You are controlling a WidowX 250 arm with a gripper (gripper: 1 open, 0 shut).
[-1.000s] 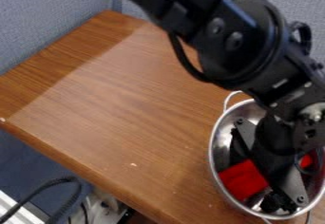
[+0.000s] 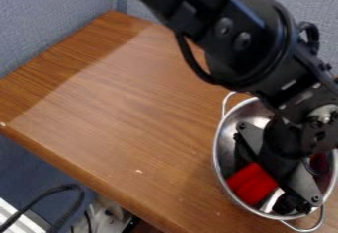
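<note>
A steel pot (image 2: pixel 226 143) with wire handles stands at the right end of the wooden table. My black gripper (image 2: pixel 275 174) reaches down inside it from above, its fingers open and largely covering the pot's contents. A red object (image 2: pixel 248 183) lies in the lower left of the pot, beside the fingers; what it is exactly cannot be told, as the gripper hides part of it.
The table's left and middle (image 2: pixel 106 99) are bare. Grey padded walls (image 2: pixel 40 20) stand behind it. Dark cables and a white item lie beyond the table's lower-left edge.
The pot has shifted slightly left. My arm and gripper have moved a little, and less red shows on the right side of the pot.
</note>
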